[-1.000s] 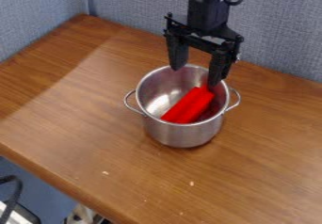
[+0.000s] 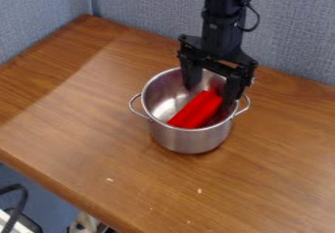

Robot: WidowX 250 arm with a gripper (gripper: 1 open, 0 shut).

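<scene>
A steel pot (image 2: 170, 129) with two side handles stands on the wooden table, holding a red elongated object (image 2: 197, 109). My black gripper (image 2: 213, 78) has come down from above with its two fingers apart, reaching into the pot's top at either side, above the red object. It is open, and the red object lies below and between the fingers, partly hidden at its upper end.
The wooden table (image 2: 78, 100) is clear to the left and front. Grey padded walls stand behind it. Some cables and hardware sit at the lower left corner beyond the table's edge.
My gripper has moved down from above the pot into its mouth, still open. The pot and red object have stayed in place.
</scene>
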